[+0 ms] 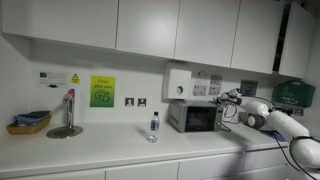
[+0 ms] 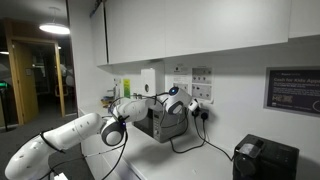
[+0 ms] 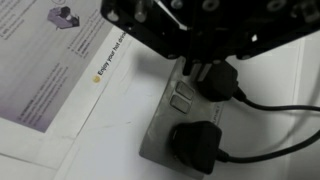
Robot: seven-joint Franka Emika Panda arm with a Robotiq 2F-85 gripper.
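Observation:
In the wrist view my gripper is shut at the wall, nothing visible between its fingers. Its tips lie over the upper end of a metal double socket (image 3: 158,140), close to the two rocker switches (image 3: 181,97). Whether they touch the plate I cannot tell. Black plugs sit in the socket: one (image 3: 198,146) is in clear view, the other (image 3: 218,82) is partly covered by the gripper. Exterior view 2 has the gripper (image 2: 184,101) up beside the wall sockets, above the counter.
Below the arm stands a microwave (image 1: 195,117); a water bottle (image 1: 154,127) is to its left on the counter. A black appliance (image 2: 265,159) and hanging cables (image 2: 205,138) are near the sockets. Printed sheets (image 3: 50,60) cover the wall beside the socket. The counter's middle is clear.

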